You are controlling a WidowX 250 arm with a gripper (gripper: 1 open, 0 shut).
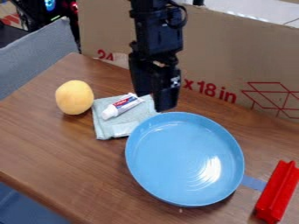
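My gripper (156, 91) hangs from the top centre, open and pointing down, above the back edge of a blue plate (184, 160). Left of it a white toothpaste tube (121, 106) lies on a folded pale cloth (112, 128). A round yellow fruit (73, 97) sits on the wooden table to the left of the cloth. A red bar-shaped object (275, 192) lies right of the plate.
A large cardboard panel (246, 61) closes off the back of the table (59, 157). A grey padded edge (30, 61) runs along the left. The front left of the table is clear.
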